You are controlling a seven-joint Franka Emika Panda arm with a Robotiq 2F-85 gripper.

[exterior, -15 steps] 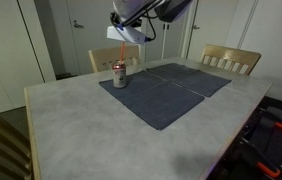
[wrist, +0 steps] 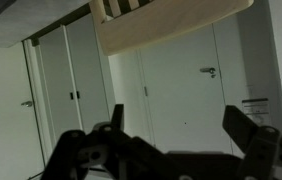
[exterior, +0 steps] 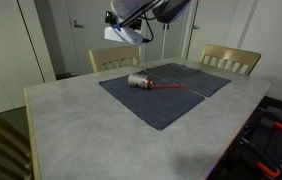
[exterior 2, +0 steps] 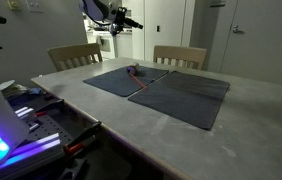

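Note:
A small light-coloured can [exterior: 138,80] lies on its side on the dark mat [exterior: 161,106] in exterior view 1. From its right end a thin red stick [exterior: 169,87] reaches across the mat. In exterior view 2 the can [exterior 2: 133,71] and red stick [exterior 2: 138,84] show small, on the far part of the table. My gripper stands open in the wrist view, its black fingers wide apart and nothing between them. It faces a chair and doors, with neither can nor stick in that view.
A second dark mat [exterior 2: 184,97] lies flat beside the first. Wooden chairs [exterior 2: 179,58] line the far side, and one chair back [wrist: 166,22] fills the top of the wrist view. The white table [exterior: 76,130] is bare at the left and front.
The can stood upright with the red stick straight up, and now the stick lies level to the right. Now the can has tipped over and the stick lies lower.

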